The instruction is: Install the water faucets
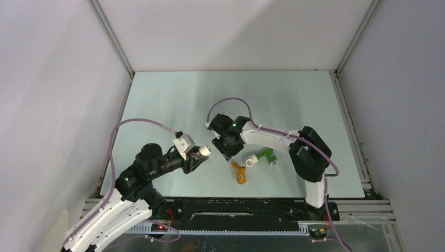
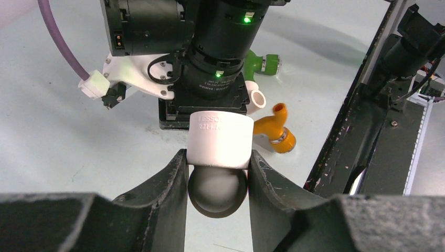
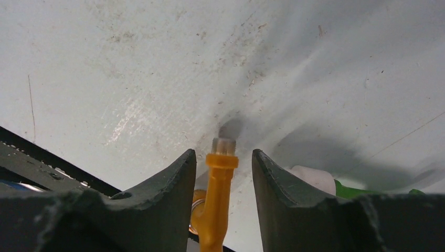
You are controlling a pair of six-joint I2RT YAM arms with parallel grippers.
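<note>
My left gripper is shut on a white cylindrical fitting (image 2: 218, 137) with a dark rounded lower part, held above the table's left half. My right gripper hangs fingers-down in the centre, parted, with an orange faucet (image 3: 218, 199) seen between or just below its fingers; contact is unclear. The orange faucet (image 1: 240, 173) lies on the table below the right gripper in the top view. A green faucet (image 1: 268, 156) and a white part (image 1: 252, 159) lie to its right, partly behind the right arm in the left wrist view.
The pale table (image 1: 173, 94) is clear at the back and far left. Walls enclose it on three sides. A dark rail with a slot runs along the front edge (image 1: 231, 205).
</note>
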